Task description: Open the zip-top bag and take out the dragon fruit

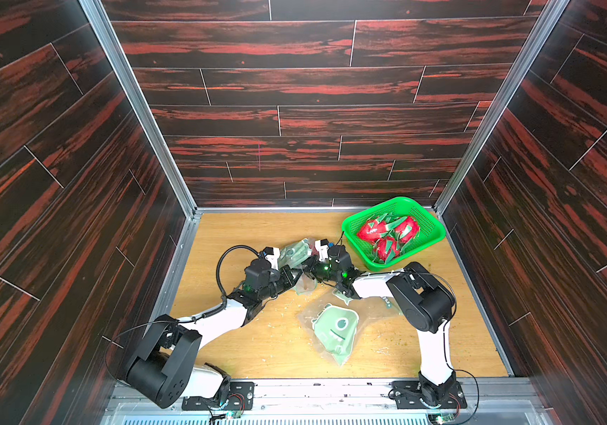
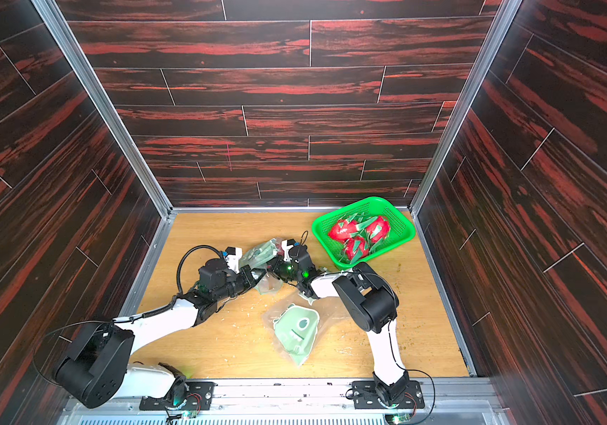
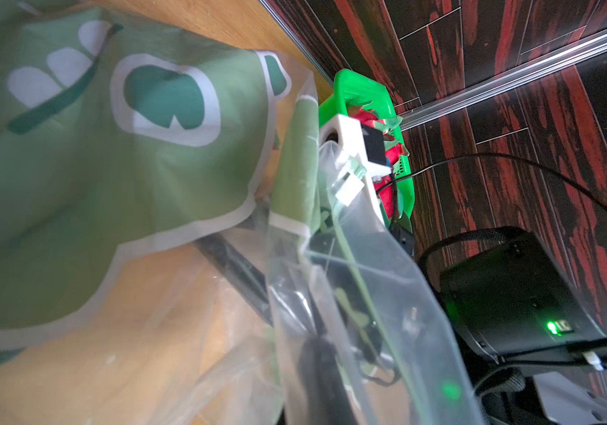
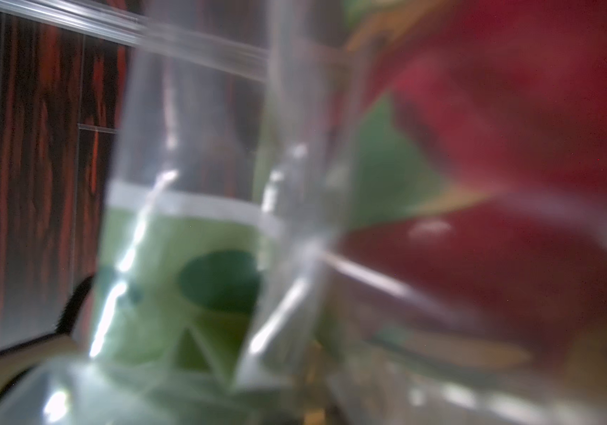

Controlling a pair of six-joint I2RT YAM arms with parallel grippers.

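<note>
A clear zip bag with green print [image 1: 295,253] is at table centre between my grippers. In the right wrist view red fruit [image 4: 501,106] shows blurred behind its plastic. My left gripper [image 1: 293,276] is at the bag's left side; plastic fills its wrist view, and its fingers appear shut, the bag film at them. My right gripper [image 1: 309,266] is at the bag's right side, facing the left one; its fingertips are hidden by plastic and too small to read in the top views.
A green basket [image 1: 432,228] with several red dragon fruits stands at the back right. An empty printed bag [image 1: 333,329] lies flat in front of the grippers. The table's left part is clear apart from my left arm.
</note>
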